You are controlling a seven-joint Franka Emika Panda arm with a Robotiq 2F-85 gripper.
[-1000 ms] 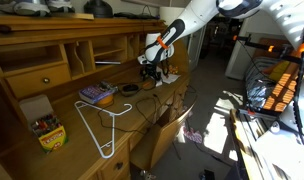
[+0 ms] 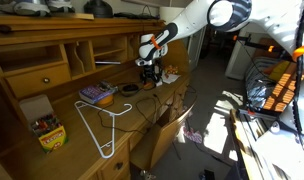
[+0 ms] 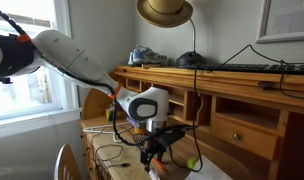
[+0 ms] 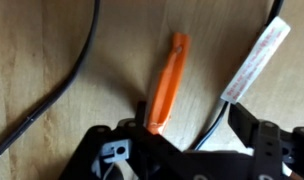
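My gripper points down at the wooden desktop, its fingers apart at the bottom of the wrist view. A slim orange object (image 4: pixel 170 80), perhaps a pen or marker, lies on the wood just ahead of the fingers, closer to the left finger. Its near end is partly hidden by that finger, and no grip on it shows. In exterior view 1 the gripper (image 2: pixel 148 70) is low over the far end of the desk. Exterior view 2 shows the gripper (image 3: pixel 160 147) close above the desktop.
A white strip (image 4: pixel 260 55) on a dark cable lies right of the orange object. Another black cable (image 4: pixel 54 95) curves along the left. A white hanger (image 2: pixel 104 128) and a crayon box (image 2: pixel 50 133) are nearer on the desk. Drawers and cubbies (image 2: pixel 42 78) back it.
The arm and gripper have shifted slightly at the far end of the desk in exterior view 1. The other desk items look unmoved.
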